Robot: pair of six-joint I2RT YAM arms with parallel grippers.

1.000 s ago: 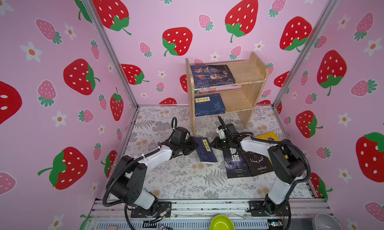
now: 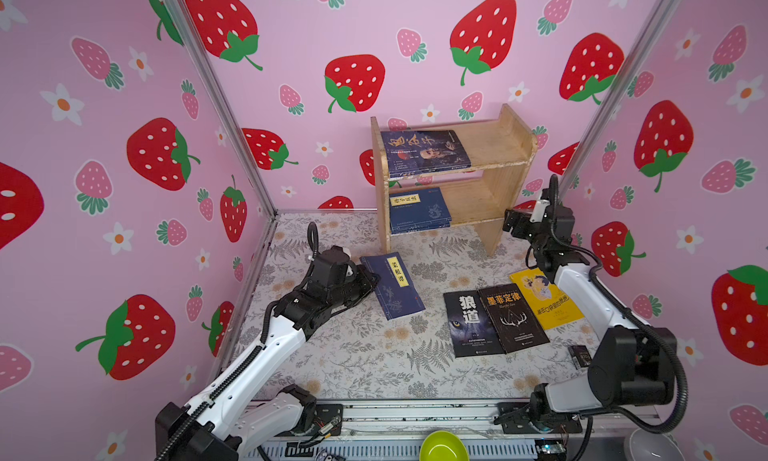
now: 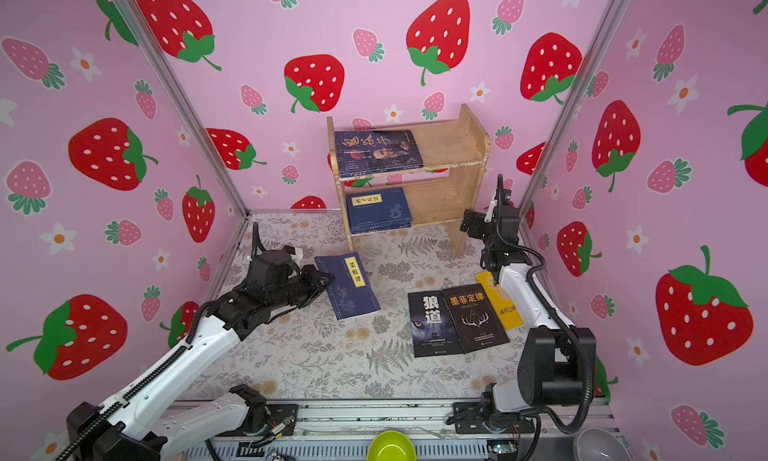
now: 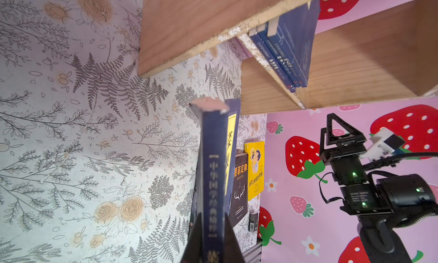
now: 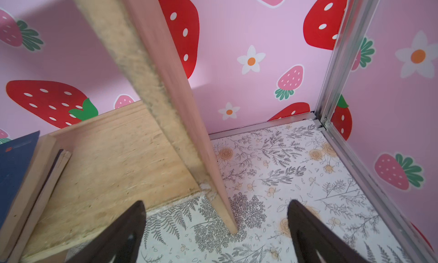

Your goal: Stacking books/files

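My left gripper (image 2: 371,281) is shut on the blue book (image 2: 393,288) with a yellow title strip, at its left spine edge. In the left wrist view the book's spine (image 4: 212,171) runs up from between the dark fingers. The book is tilted, left of and in front of the wooden shelf (image 2: 480,213). My right gripper is open and empty, close to the shelf's right side panel. Blue books (image 2: 420,210) lie stacked on the lower shelf board at left, and a dark purple book (image 2: 425,152) lies on the upper board.
A black book (image 2: 473,325) and a dark brown book (image 2: 516,317) lie side by side at front centre. A yellow book (image 2: 564,305) lies partly under the right arm. A small dark box (image 2: 580,356) sits near the right edge. The shelf's right halves are clear.
The left gripper has moved up, left and toward the front with the blue book in it. My right gripper has gone from beside that book to the right and up, near the shelf's right side.
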